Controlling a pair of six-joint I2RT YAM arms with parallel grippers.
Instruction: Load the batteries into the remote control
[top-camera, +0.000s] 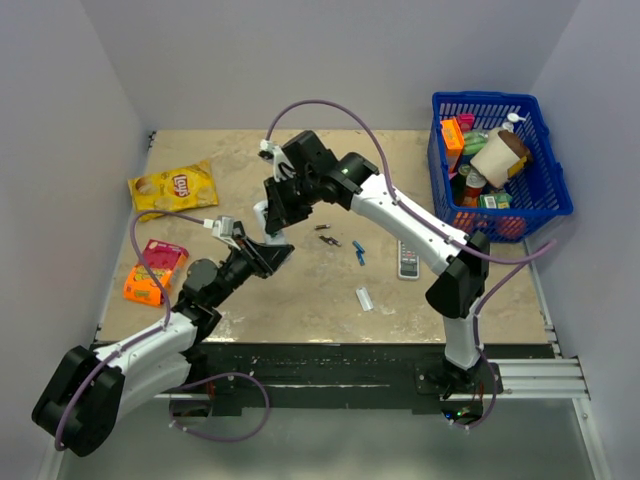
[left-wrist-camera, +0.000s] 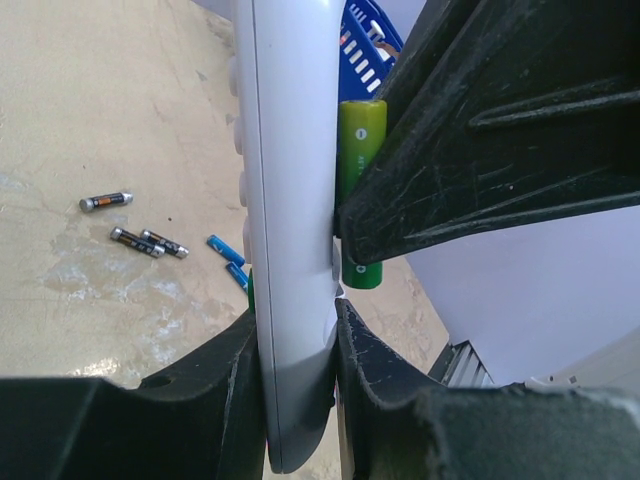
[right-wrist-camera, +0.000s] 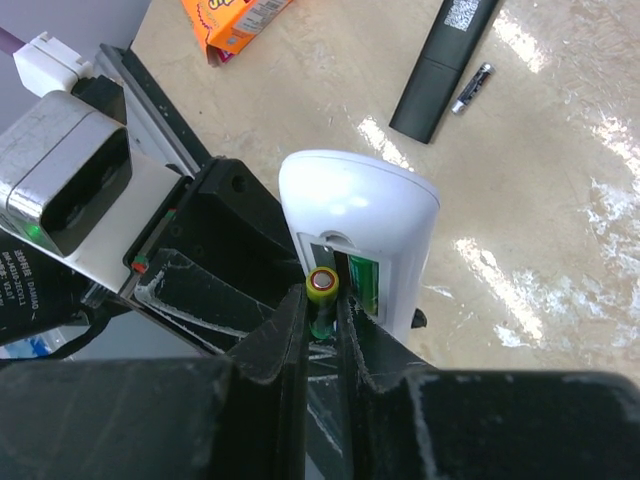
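A white remote is held upright between both grippers, its open compartment visible in the right wrist view (right-wrist-camera: 360, 190). My left gripper (top-camera: 272, 256) is shut on the remote. My right gripper (top-camera: 276, 205) is shut on a green battery (left-wrist-camera: 355, 150), seen end-on with a yellow rim at the compartment (right-wrist-camera: 322, 285). A green piece shows inside the compartment; whether it is a second battery is unclear. Loose batteries (left-wrist-camera: 137, 242) lie on the table, some dark and some blue (top-camera: 360, 252).
A white cover (top-camera: 364, 299) and a calculator-like remote (top-camera: 408, 260) lie on the table. A blue basket (top-camera: 548, 200) stands at the back right, a yellow bag (top-camera: 172, 188) and an orange packet (top-camera: 150, 280) at the left. A dark remote (right-wrist-camera: 440, 70) shows in the right wrist view.
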